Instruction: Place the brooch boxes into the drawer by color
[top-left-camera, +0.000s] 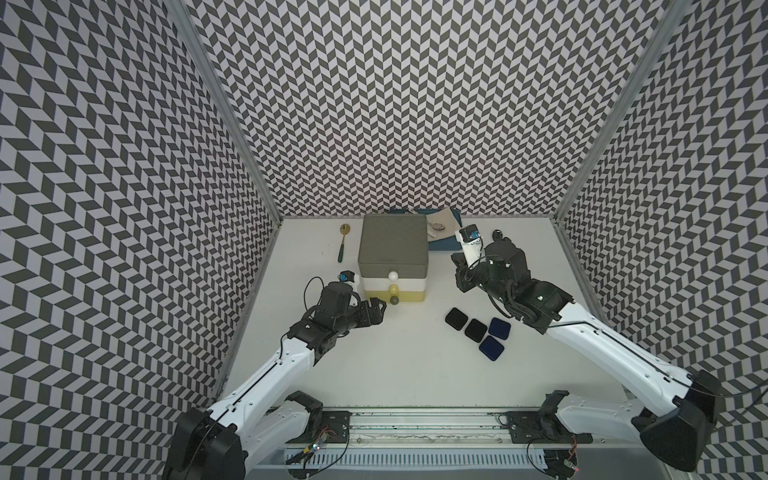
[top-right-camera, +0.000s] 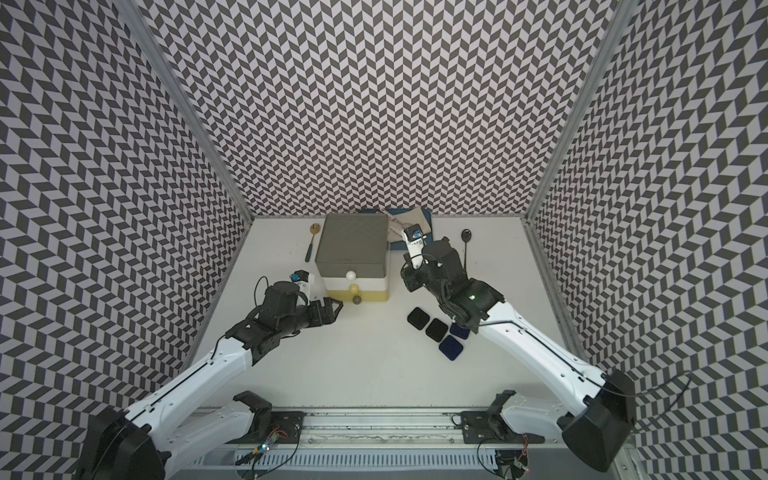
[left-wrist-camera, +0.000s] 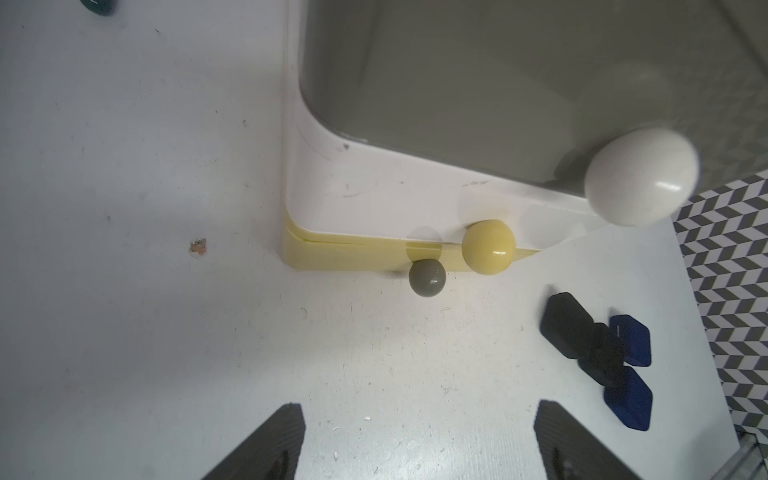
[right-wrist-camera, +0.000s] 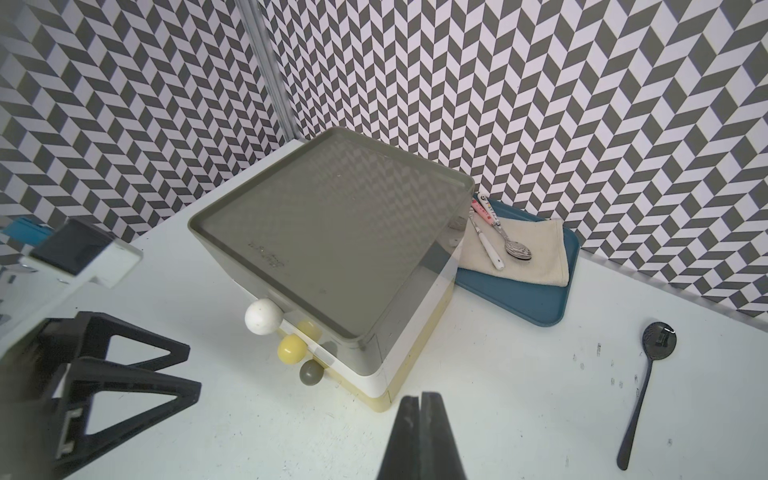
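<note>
The stacked drawer unit (top-left-camera: 392, 244) has an olive top, white and yellow layers, and white (left-wrist-camera: 641, 177), yellow (left-wrist-camera: 488, 246) and olive (left-wrist-camera: 427, 277) knobs, all closed. My left gripper is open, empty, before its lower left front. My right gripper is shut, nothing visible between its fingers, raised to the unit's right. Two black boxes (top-left-camera: 456, 318) (top-left-camera: 475, 330) and two navy boxes (top-left-camera: 499, 328) (top-left-camera: 491, 347) lie on the table to the front right.
A blue tray (right-wrist-camera: 512, 300) with cloth and cutlery sits behind the unit's right side. A black spoon (right-wrist-camera: 659, 341) lies right, a wooden spoon (top-left-camera: 344, 230) left. The front middle of the table is clear.
</note>
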